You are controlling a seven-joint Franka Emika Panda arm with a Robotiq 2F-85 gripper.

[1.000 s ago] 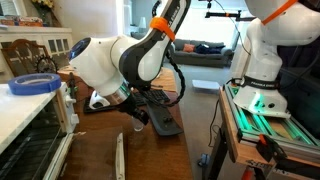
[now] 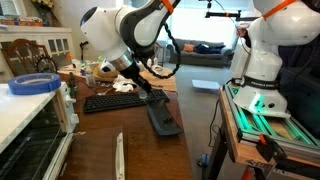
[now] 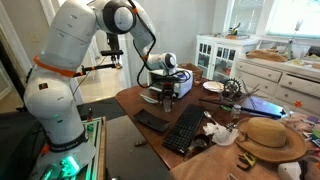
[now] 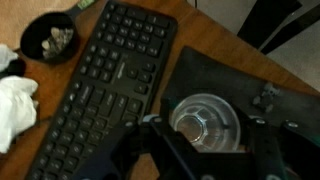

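Observation:
A clear round-rimmed cup (image 4: 205,122) sits between the fingers of my gripper in the wrist view, and the fingers are shut on it. In exterior view 1 the gripper (image 2: 143,88) hangs above the table near the keyboard and a dark tray-like object; the cup is hard to make out there. Exterior view 2 shows the gripper (image 3: 170,95) toward the table's far side, its fingertips too small to read.
Below lie a black keyboard (image 4: 110,85) and a dark flat tray (image 2: 162,117). A small black pan (image 4: 50,38) and crumpled white paper (image 4: 14,108) are beside the keyboard. A long pale strip (image 2: 120,157) lies on the table in front. Bare wood (image 2: 150,155) shows at the front.
My gripper has risen from low over the front of the table and shifted back toward the keyboard. The cup visible under it earlier has left that spot.

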